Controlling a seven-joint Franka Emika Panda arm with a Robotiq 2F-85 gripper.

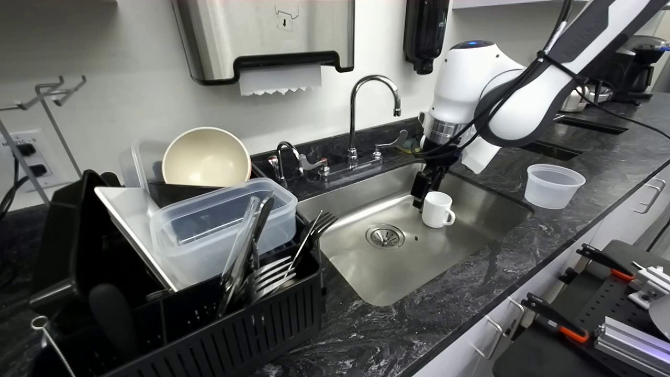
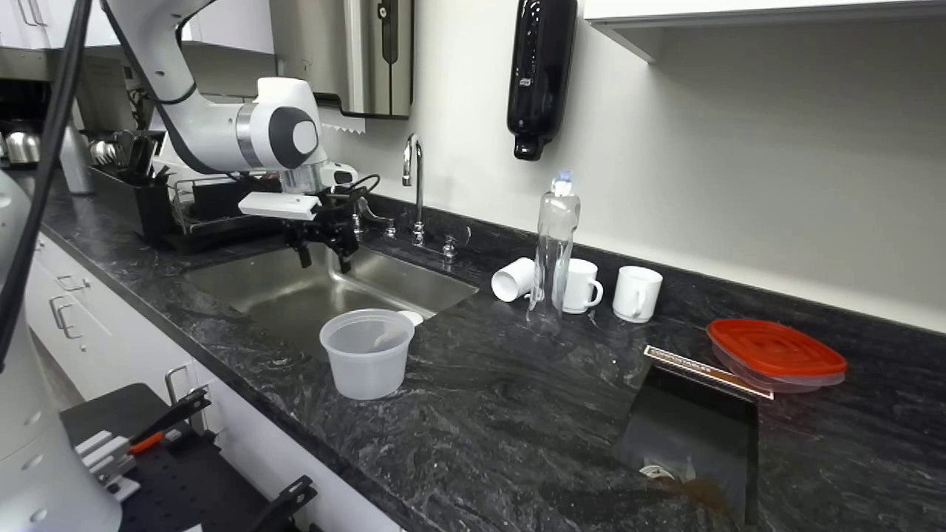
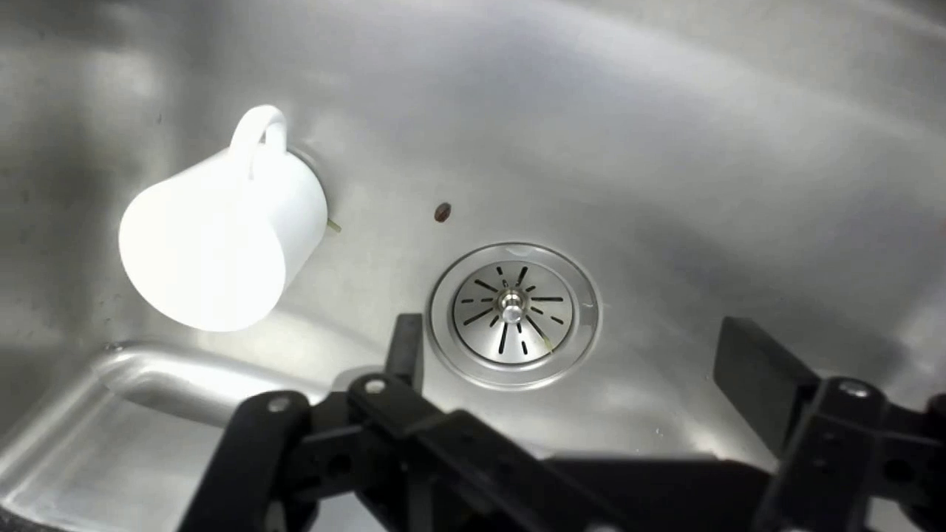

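A white mug (image 1: 436, 210) stands in the steel sink (image 1: 402, 276), its handle toward the right in exterior view 1. Seen from the wrist, the mug (image 3: 226, 230) is at upper left, outside the gap between my fingers. My gripper is open and empty above the basin, its fingertips either side of the drain (image 3: 511, 306) in that view. In exterior view 2 the gripper (image 2: 325, 257) hangs over the sink, and the mug's rim (image 2: 410, 318) mostly hides behind the clear tub.
A clear plastic tub (image 2: 366, 355) sits on the counter beside the sink. The tall faucet (image 1: 353, 119) rises behind the basin. A full black dish rack (image 1: 251, 339) occupies the counter's left side. Several white mugs and a clear bottle (image 2: 554, 239) line the wall.
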